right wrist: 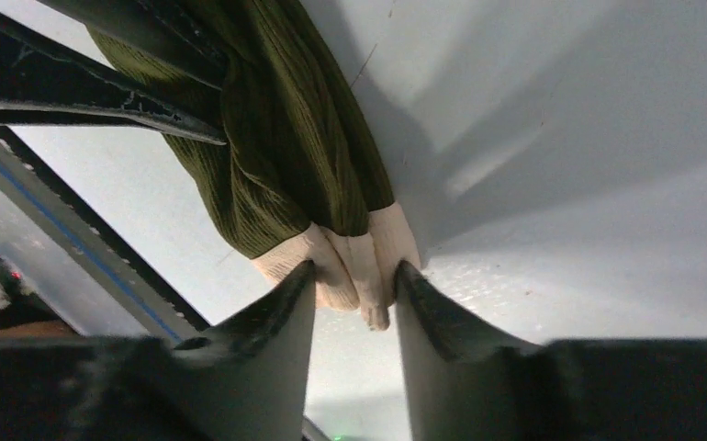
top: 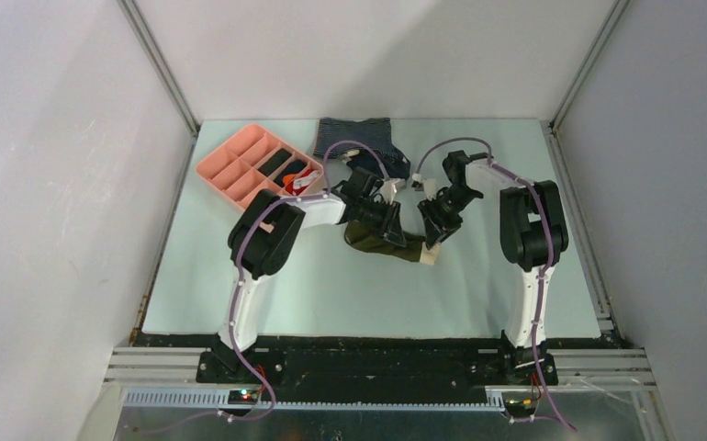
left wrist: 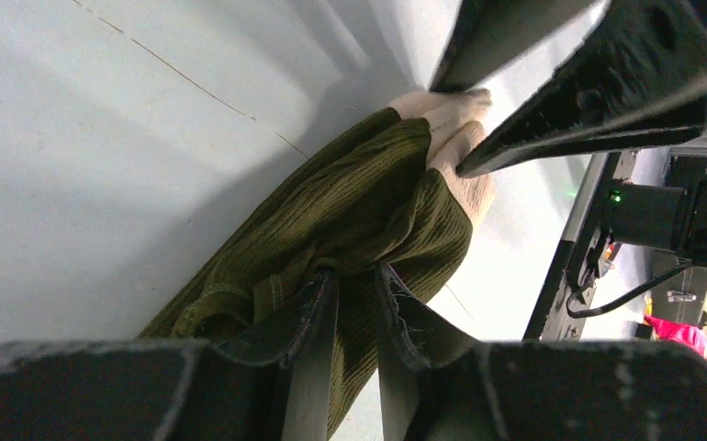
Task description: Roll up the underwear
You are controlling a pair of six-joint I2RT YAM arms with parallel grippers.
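Folded lengthwise into a strip, the dark green underwear with its pale beige waistband lies mid-table. My left gripper is shut on the underwear at its middle, pinching green cloth. At the right end, my right gripper stands part open over the waistband, its fingers to either side of the beige folds. The left wrist view also shows the right gripper's two fingers over that waistband. The green cloth's far left end is partly hidden by the left arm in the top view.
A pink divided box at the back left holds rolled dark items and a red-and-white one. Dark garments lie at the back middle. The table's front half is clear.
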